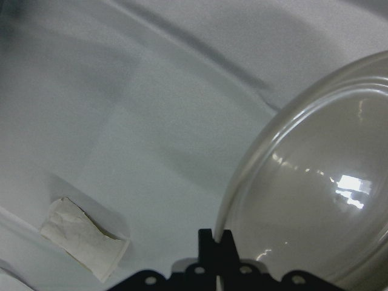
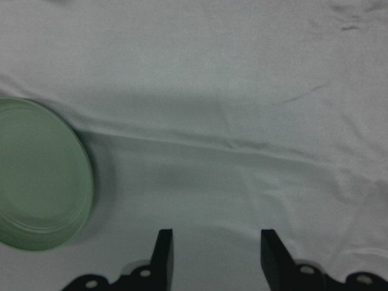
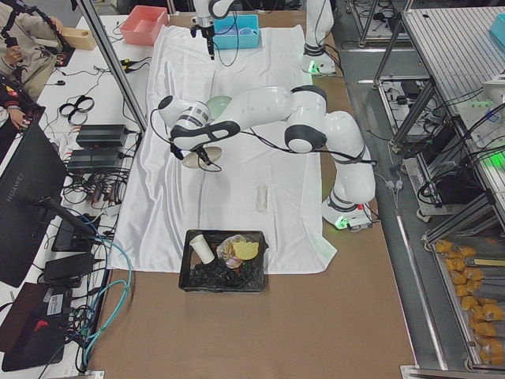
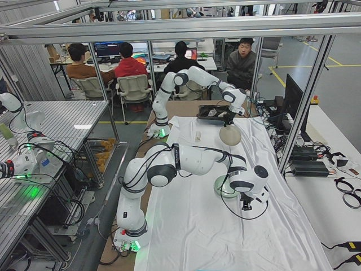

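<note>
My left gripper (image 3: 202,154) is shut on the rim of a beige plate (image 4: 230,136) (image 1: 309,176), which the arm partly hides in the left camera view. My right gripper (image 4: 246,204) stands open and empty over the white cloth, beside a green plate (image 2: 39,173) in the right wrist view. A pale crumpled paper piece (image 1: 82,239) lies on the cloth near the beige plate.
A black tray (image 3: 205,276) holding a white cup, wrappers and a yellow item sits at one end of the cloth. A blue bin (image 3: 248,35) is at the other end. Cables and equipment line the neighbouring bench.
</note>
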